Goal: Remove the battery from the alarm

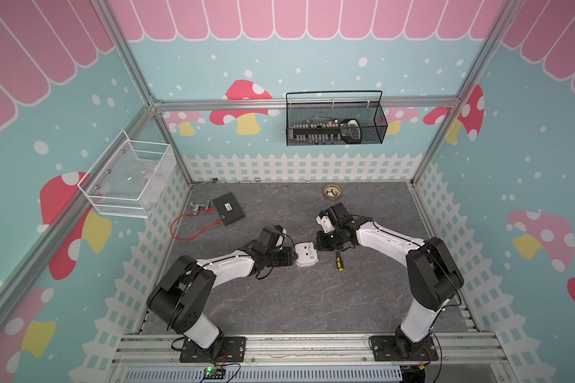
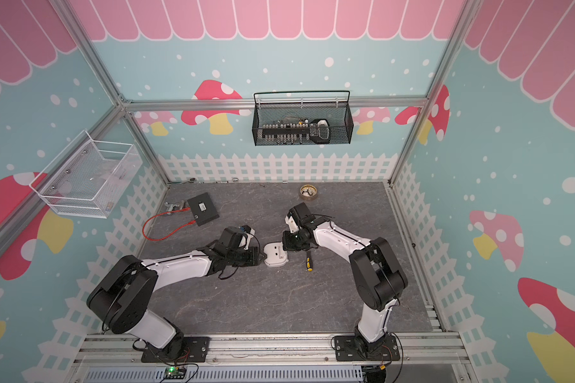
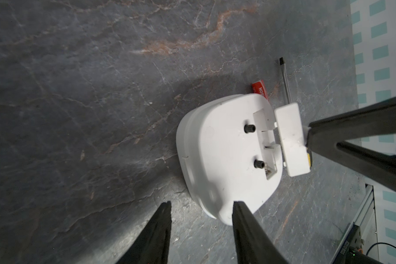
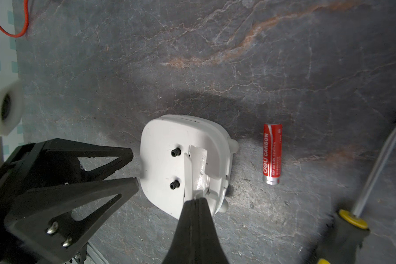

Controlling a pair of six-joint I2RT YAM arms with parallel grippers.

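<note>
The white alarm [image 3: 220, 158] lies on the table, its narrow battery bay [image 3: 261, 127] uncovered. In the left wrist view, the white battery cover [image 3: 293, 140] is raised over that bay, at the tip of my right gripper, which is shut; whether it grips the cover is hard to see. A red battery [image 4: 272, 154] lies on the table beside the alarm in the right wrist view. My left gripper is at the alarm's near corner, fingers part open with nothing clearly between them.
A yellow-black screwdriver [image 4: 345, 235] lies right of the battery. A dark box [image 1: 228, 207] with a red cable [image 1: 179, 229] is at the back left, a round tin [image 1: 332, 190] at the back. Bare table lies in front.
</note>
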